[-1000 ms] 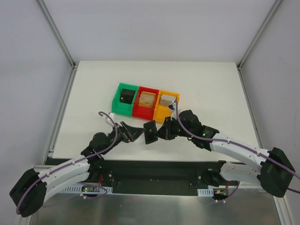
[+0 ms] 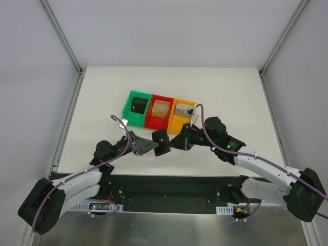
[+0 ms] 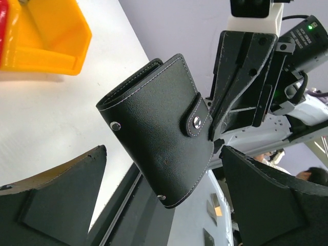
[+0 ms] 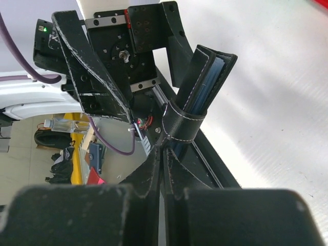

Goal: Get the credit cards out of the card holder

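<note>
The black leather card holder hangs above the table with a snap strap on its side. My right gripper is shut on its strap-side edge. In the right wrist view, blue-grey card edges show between the leather flaps. My left gripper stands open, its two fingers wide apart, with the holder appearing in the gap between them. Whether the holder lies just beyond the fingertips or partly between them is hard to tell. The top view shows the left fingertips close to the holder's left edge.
Behind the holder stand three joined bins: green, red and orange, each with something in it. Table space to the right of them is clear. The table's front edge runs just below both grippers.
After drawing slightly left, my left gripper has moved right and forward, right up to the holder. The holder and right gripper have shifted a little left, and the holder is more tilted.
</note>
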